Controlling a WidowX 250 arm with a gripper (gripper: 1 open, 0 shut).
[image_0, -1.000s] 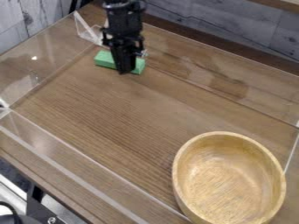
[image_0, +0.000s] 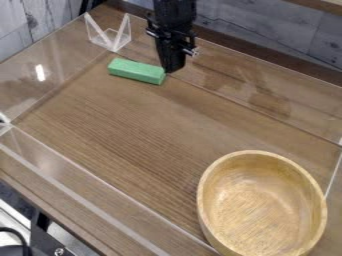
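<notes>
My black gripper (image_0: 174, 55) is at the top centre, just behind and right of a green block (image_0: 135, 70) lying flat on the wooden table. I cannot tell whether its fingers are open or shut. A large beige bowl (image_0: 261, 215) stands at the lower right.
Clear plastic pieces (image_0: 110, 30) stand at the back left near the wall. The middle of the wooden table is bare. Dark cables lie beyond the table's edge at the bottom left.
My gripper has moved back and to the right, uncovering more of the green block.
</notes>
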